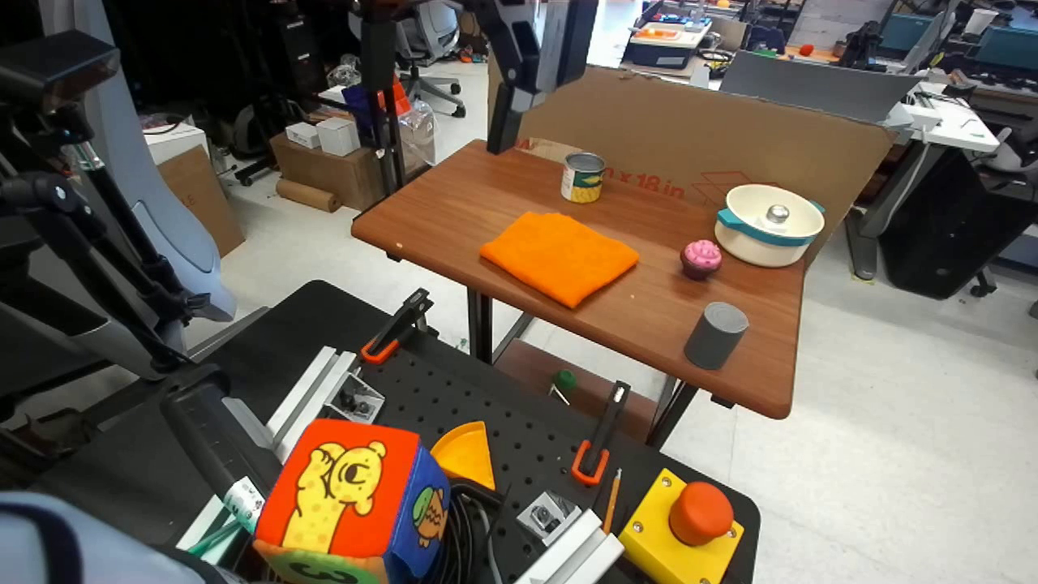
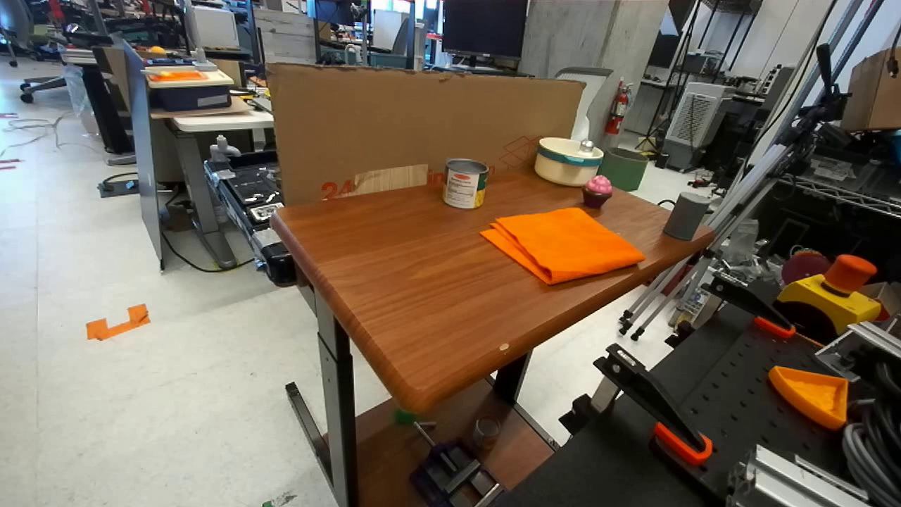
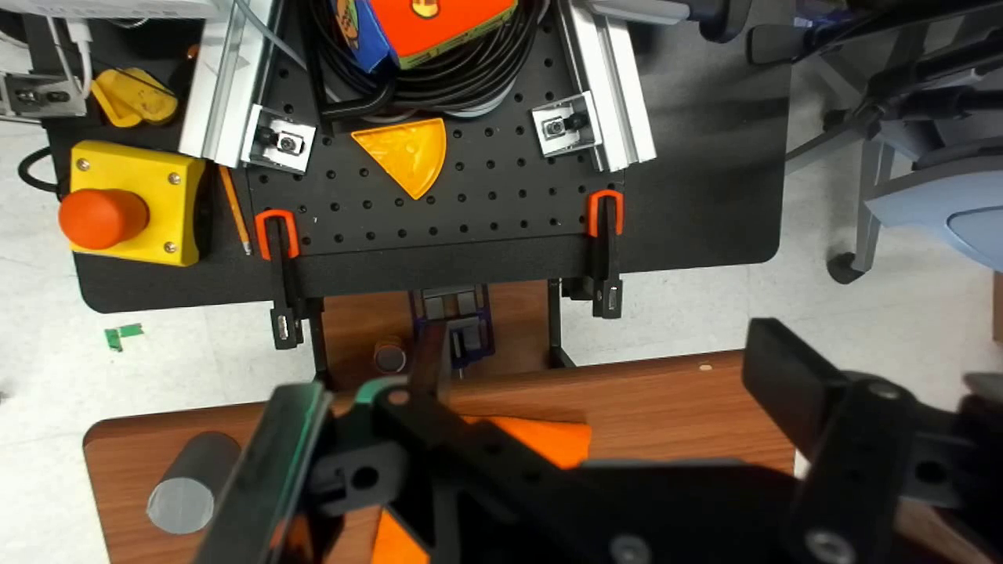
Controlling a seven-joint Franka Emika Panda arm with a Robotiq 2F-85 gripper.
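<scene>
My gripper is open, its fingers wide apart and nothing between them. In exterior view 1 its dark fingers (image 1: 505, 122) hang at the top, near the far left of the wooden table. An orange cloth (image 1: 559, 258) lies folded at the table's middle. Behind it stands an open-looking can (image 2: 465, 184) with a yellow and green label. A pink-topped cupcake (image 1: 701, 259) sits near a cream pot (image 1: 769, 225) with a teal band and a lid. Closer to the right front edge, a grey cylinder (image 1: 716, 336) stands upright. The wrist view shows only part of the cloth (image 3: 545, 440) behind the gripper.
Cardboard (image 2: 405, 127) walls off the table's back edge. A black pegboard bench (image 1: 525, 428) faces the table across a gap, carrying clamps, a soft picture cube (image 1: 345, 487), a yellow wedge (image 1: 466, 454) and a red-button box (image 1: 681, 530). The table's left part is bare.
</scene>
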